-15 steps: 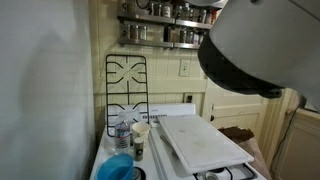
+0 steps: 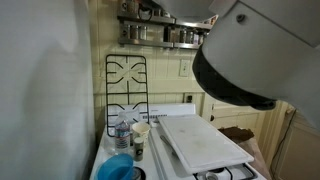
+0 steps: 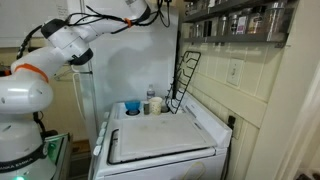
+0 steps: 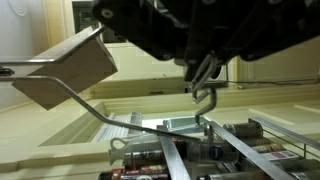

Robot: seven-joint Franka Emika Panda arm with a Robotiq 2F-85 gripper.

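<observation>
In the wrist view my gripper is shut on a thin, grey, S-shaped metal hook (image 4: 206,103), whose curved end sticks out below the fingers. A long bent metal rod (image 4: 95,112) passes just under the hook; whether the two touch I cannot tell. Spice jars (image 4: 150,160) stand along metal rails close to the hook. In exterior view 2 the arm reaches across the top toward the jar shelf (image 3: 232,10), with the gripper's tip hard to make out. The arm's white body (image 2: 240,60) fills much of exterior view 1.
A brown box (image 4: 72,72) is at the left of the wrist view. Below, a white board (image 2: 205,142) covers most of the stove, with a blue bowl (image 2: 115,167), cups (image 2: 140,130) and a bottle (image 2: 122,135) beside it. A black grate (image 2: 126,85) leans upright behind.
The arm has shifted a little left and down in exterior view 1 since about a second ago. Objects on the stove have stayed in place.
</observation>
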